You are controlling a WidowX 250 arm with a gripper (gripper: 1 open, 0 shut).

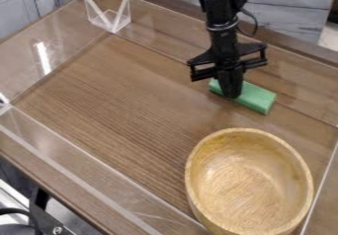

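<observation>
My black gripper (227, 83) hangs from the top centre, its tips down on a green rectangular block (254, 99) at the right of the wooden table. The left-middle part of the block is hidden behind the gripper. The fingers look close together; whether anything is between them is unclear.
A large pale yellow bowl (248, 185) sits at the lower right. A clear plastic V-shaped piece (109, 14) stands at the back left. The middle and left of the table are bare. Dark cables lie at the bottom-left corner.
</observation>
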